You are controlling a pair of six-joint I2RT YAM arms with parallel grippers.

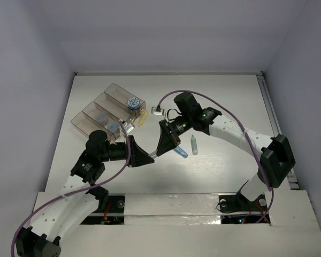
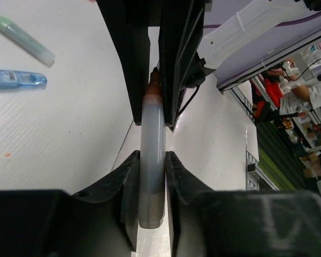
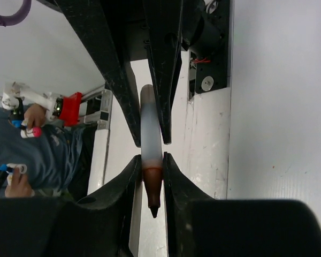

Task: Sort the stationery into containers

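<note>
A translucent marker with a brown tip (image 2: 152, 160) is between both grippers, which meet at mid-table in the top view. My left gripper (image 1: 150, 160) has its fingers around the marker's body, and my right gripper (image 1: 161, 149) has its fingers around it from the other side; whether either is tight on it is hard to tell. A blue pen (image 2: 16, 79) and a pale green pen (image 2: 21, 37) lie on the table. A clear compartment organizer (image 1: 85, 123) at the back left holds a blue round item (image 1: 134, 103), with a yellow item (image 1: 142, 118) beside it.
The front and right of the white table (image 1: 230, 166) are mostly clear. The two arms stand close together over the middle, hiding part of the table.
</note>
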